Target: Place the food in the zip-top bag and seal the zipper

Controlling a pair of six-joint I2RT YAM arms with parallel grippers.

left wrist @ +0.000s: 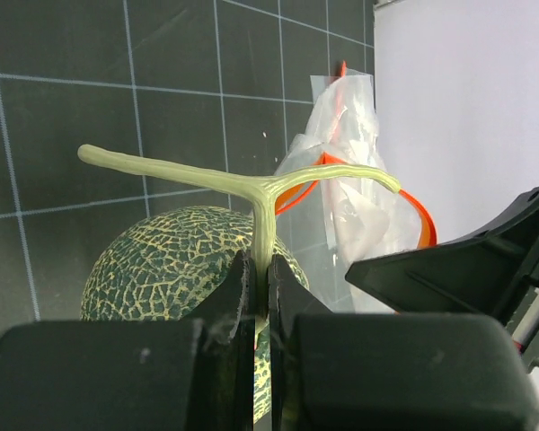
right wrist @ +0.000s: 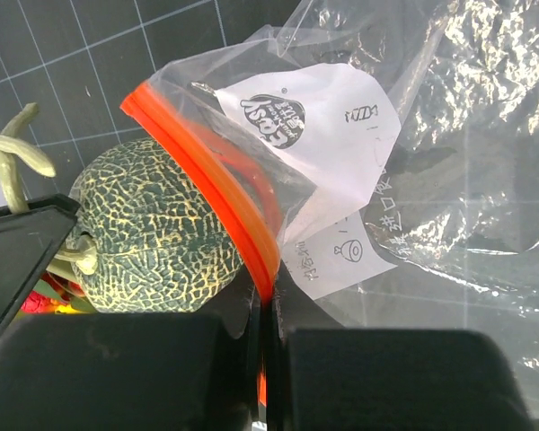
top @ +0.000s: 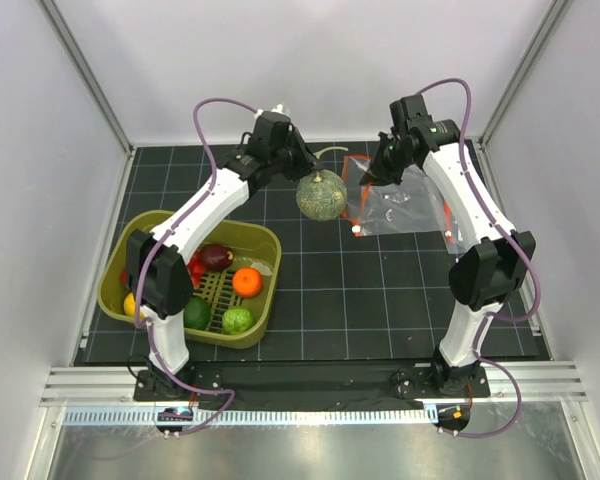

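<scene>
A green netted melon (top: 321,197) with a forked pale stem (left wrist: 171,171) hangs from my left gripper, which is shut on the stem, above the grid mat left of the zip bag. The clear bag (top: 410,205) with orange zipper edges lies to the right. My right gripper is shut on the bag's orange zipper edge (right wrist: 207,175). In the right wrist view the melon sits just behind that edge, outside or at the bag's mouth; I cannot tell exactly.
An olive bin (top: 113,290) at lower left holds an orange (top: 247,282), a dark red oval item (top: 216,256), a lime-green item (top: 238,320) and several others. The mat's lower middle (top: 340,300) is clear.
</scene>
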